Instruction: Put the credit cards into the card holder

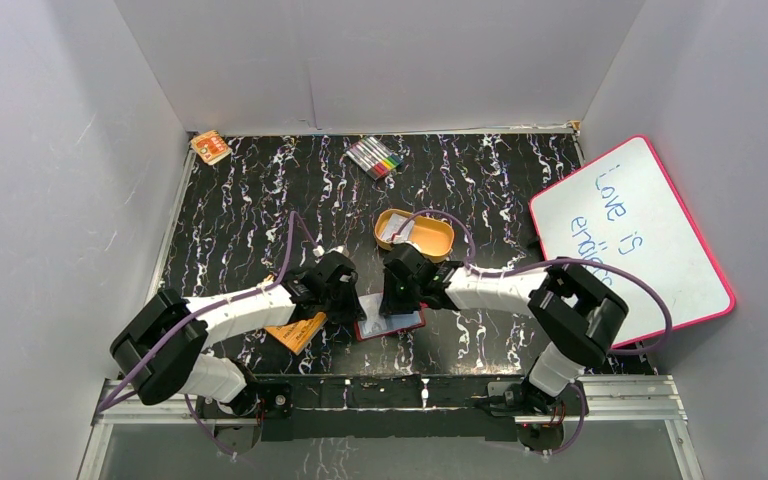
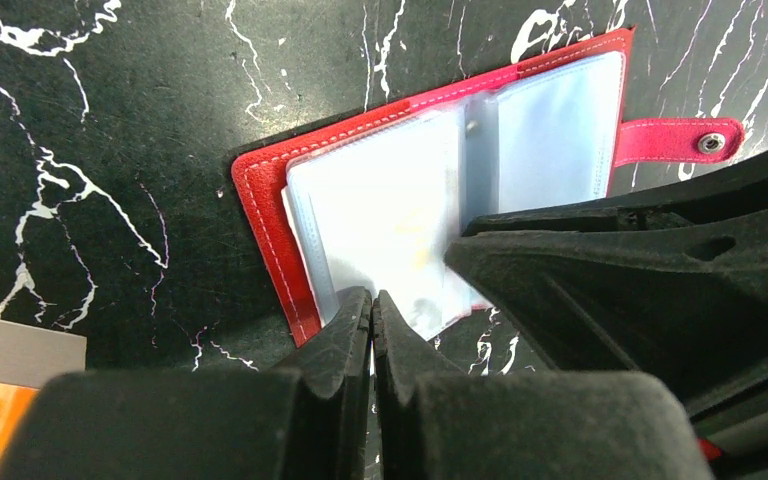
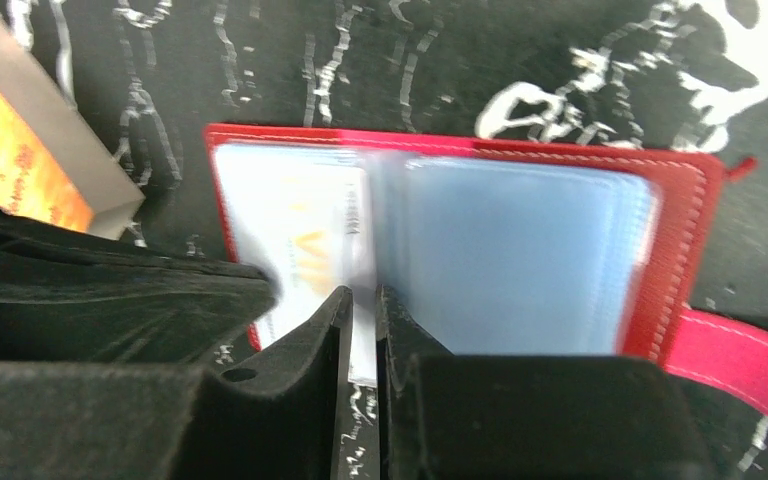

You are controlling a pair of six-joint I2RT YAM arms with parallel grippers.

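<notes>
The red card holder (image 2: 260, 230) lies open on the table with clear sleeves (image 3: 520, 250), a white card (image 3: 300, 230) in the left one. My left gripper is shut at that sleeve's near edge, nothing visible between its fingers. My right gripper is down on the holder at the inner edge of the white card, shut, apparently on that card's edge or sleeve; exactly what is between its fingers is hard to tell. A yellow tray (image 1: 435, 238) with white cards (image 1: 396, 225) stands behind the grippers.
An orange book (image 1: 290, 336) lies left of the holder. Markers (image 1: 373, 157) and an orange packet (image 1: 210, 147) lie at the back; a whiteboard (image 1: 630, 240) stands at the right. The back of the table is largely clear.
</notes>
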